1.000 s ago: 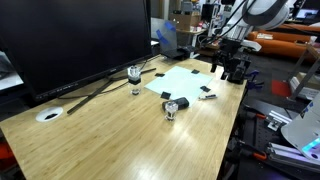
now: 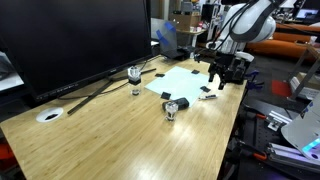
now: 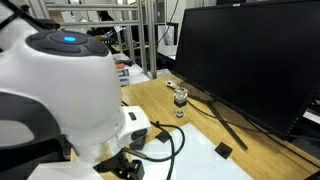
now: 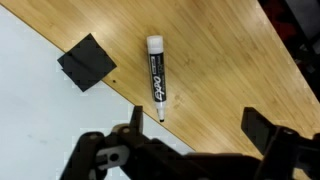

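Note:
A black-and-white dry-erase marker (image 4: 157, 78) lies on the wooden table in the wrist view, its black tip toward the edge of a white sheet. My gripper is open, with its two fingers wide apart at the bottom of that view and nothing between them. The marker lies beyond the fingers, nearer the left one. In exterior view 1 the gripper (image 2: 226, 75) hangs over the right end of the table, with the marker (image 2: 207, 96) on the tabletop to its lower left. The arm covers much of exterior view 2, and the marker is not visible there.
White paper (image 2: 187, 82) with dark squares (image 4: 87, 62) lies near the marker. A dark object (image 2: 177, 104), a small cup (image 2: 171, 112) and a taller glass (image 2: 134, 81) stand farther left. A large black monitor (image 2: 85, 45) lines the back. The table's left part is clear.
Over the last second the arm has come lower, bringing the gripper closer to the marker. The objects on the table have stayed in place.

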